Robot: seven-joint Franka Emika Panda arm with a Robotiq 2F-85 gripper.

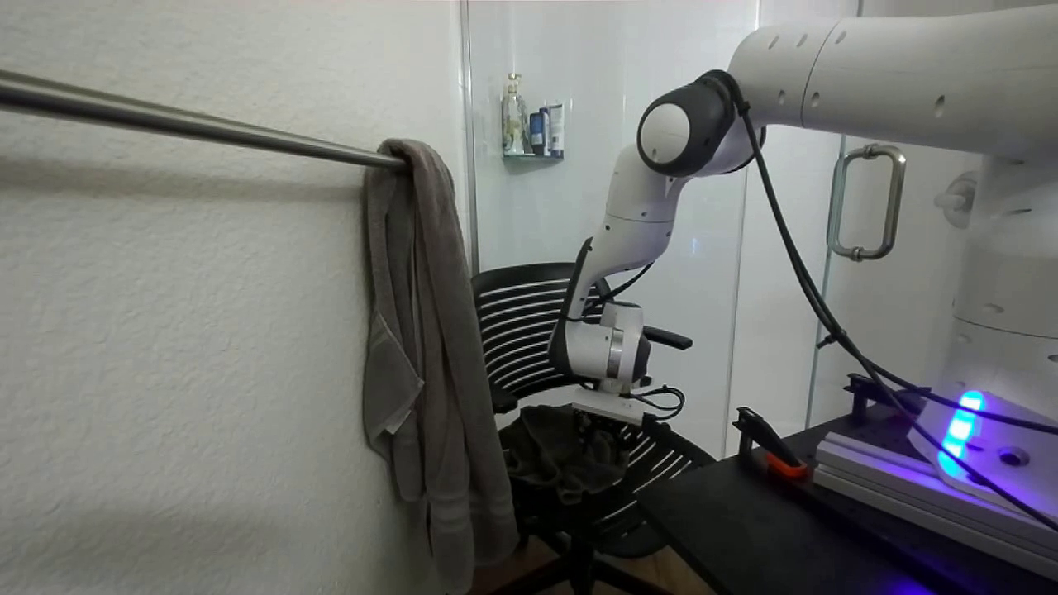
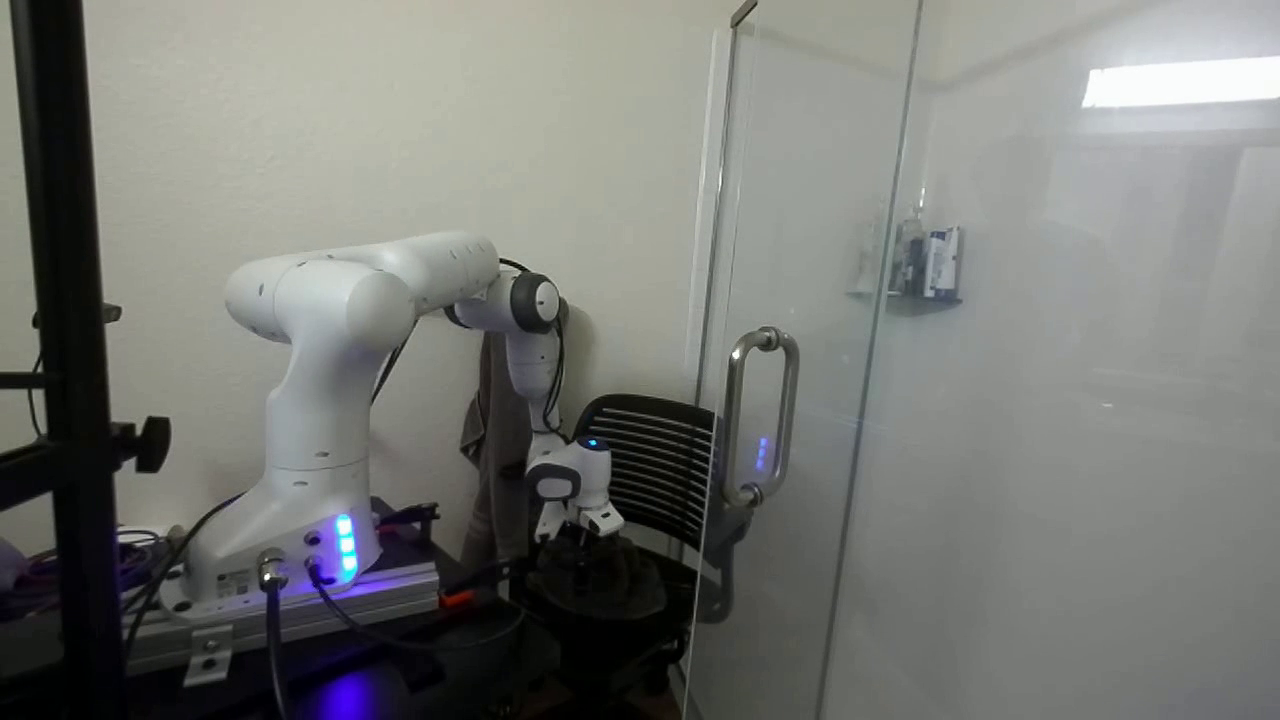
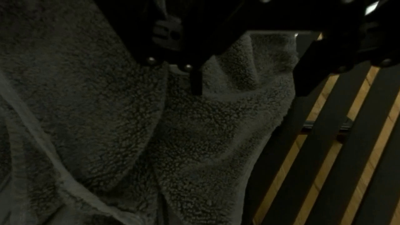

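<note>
A dark grey towel [image 1: 565,451] lies crumpled on the seat of a black slatted chair [image 1: 526,307]. My gripper [image 1: 607,428] points down at the towel's right part, its fingers hard to make out against the dark cloth. In the wrist view the towel [image 3: 210,131] fills the left and middle. There my gripper has its dark fingers [image 3: 197,82] spread apart, the left one over the cloth and the right one by the towel's edge. Towel folds show between them; whether the fingertips touch the cloth I cannot tell. Another grey towel [image 1: 436,327] hangs on the wall bar [image 1: 198,124].
A black table [image 1: 754,525] with a clamp [image 1: 769,441] stands at the right, near the chair. One chair armrest [image 1: 666,338] is close to the gripper. Behind are the glass shower door's handle [image 2: 758,414] and a shelf with bottles [image 1: 513,119].
</note>
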